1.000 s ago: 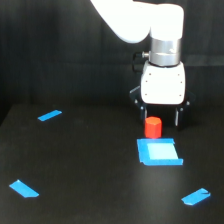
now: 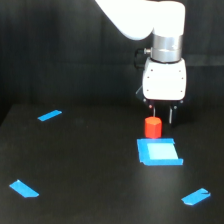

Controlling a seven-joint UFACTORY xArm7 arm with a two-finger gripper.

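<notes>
A small red block (image 2: 153, 128) stands on the black table, just behind a blue-taped square (image 2: 146, 156) with a pale center. Above and slightly behind the block is my gripper (image 2: 161, 115), under the white hand. Its dark fingers show faintly against the black background, apart from each other with a gap between them. The left finger is close above the block; whether it touches cannot be told. Nothing visible sits between the fingers.
Strips of blue tape lie at the back left (image 2: 50, 115), the front left (image 2: 24, 188) and the front right (image 2: 196, 197). The table's left and middle are clear.
The hand has moved slightly up and to the right, and its fingers now look closer together. The red block and taped square have not visibly moved.
</notes>
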